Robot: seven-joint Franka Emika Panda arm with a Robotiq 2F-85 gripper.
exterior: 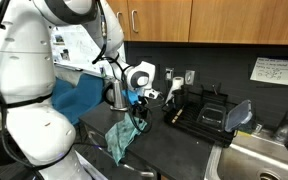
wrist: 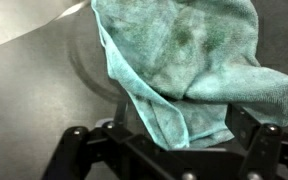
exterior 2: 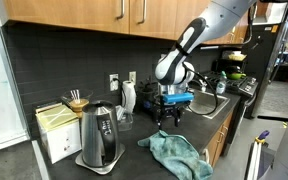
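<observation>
A teal cloth (exterior: pixel 124 134) lies crumpled on the dark counter, its folds showing also in exterior view 2 as a loose heap (exterior 2: pixel 178 152). My gripper (exterior: pixel 140 114) hangs above the cloth's back edge and points down. In the wrist view the open gripper has its fingers wide apart, with a folded cloth end (wrist: pixel 179 118) visible below and between them. Whether the fingertips touch the fabric cannot be told. Nothing is held.
A steel kettle (exterior 2: pixel 100 134) stands on its base near the wall. Behind the gripper are a black dish rack (exterior: pixel 206 115) and a sink (exterior: pixel 246 165) to the right. The counter right of the cloth is clear.
</observation>
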